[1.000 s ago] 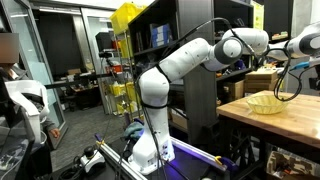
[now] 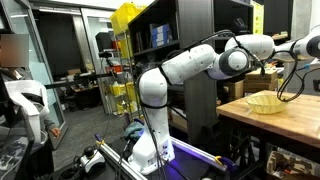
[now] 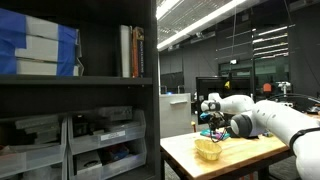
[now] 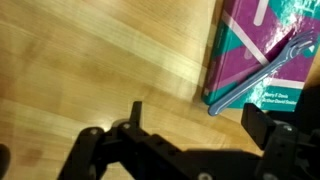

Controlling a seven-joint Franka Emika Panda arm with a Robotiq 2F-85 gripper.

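A blue fork [image 4: 262, 75] lies slantwise across a hardcover book [image 4: 272, 40] with a magenta and teal cover, at the upper right of the wrist view. My gripper is open, its two dark fingers wide apart. Bare wood shows between the fingers, and the right finger [image 4: 255, 122] appears close to the book's lower edge. In exterior view 2 the gripper's end of the arm is small and blurred near the far part of the table. Exterior view 1 cuts the gripper off at the right.
A yellow basket [image 2: 268, 104] stands on the wooden table [image 3: 185, 149], near the shelf side. A dark shelf unit [image 2: 195, 60] rises beside the table. In the wrist view, bare wood fills the left, apart from a dark round thing [image 4: 4, 157] at the edge.
The arm's elbow and forearm have come down over the last second in exterior view 1. The basket has stayed in place.
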